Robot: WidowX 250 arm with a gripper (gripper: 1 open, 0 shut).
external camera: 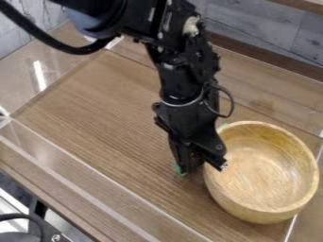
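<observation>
A light wooden bowl (263, 175) sits on the right side of the wooden table. My black gripper (199, 157) is low at the bowl's left rim, shut, with nothing clearly visible between its fingers; the fingertips are partly hard to make out. A small green object (180, 169) shows beside the gripper, largely hidden by it and the bowl.
The wooden tabletop (89, 123) is clear to the left and front. A grey panelled wall (265, 38) runs along the back. Black cables hang at the lower left corner.
</observation>
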